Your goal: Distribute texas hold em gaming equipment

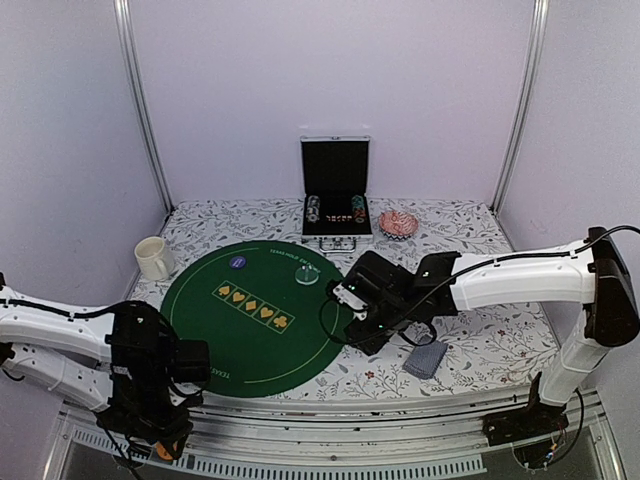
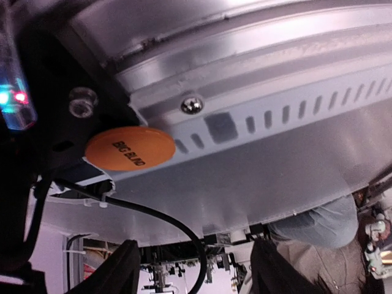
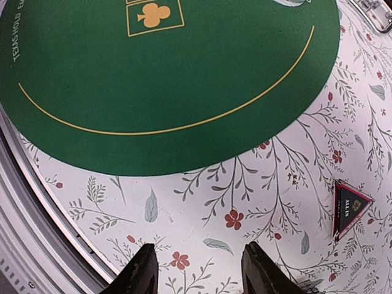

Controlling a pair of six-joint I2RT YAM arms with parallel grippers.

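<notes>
An orange disc marked BIG BLIND rests by the metal rail at the front left. My left gripper hangs low over that edge, its fingers apart and no object between them. On the green poker mat lie a purple disc and a clear round piece. Right of the mat, my right gripper hovers over the patterned cloth. Its fingertips show apart; anything lower in the gap is cut off. A black triangular ALL IN marker lies on the cloth. A card deck sits beside the right arm.
An open chip case with several chip stacks stands at the back. To its right is a red and white bowl. A white mug stands at the left. Clear cloth lies at the right rear.
</notes>
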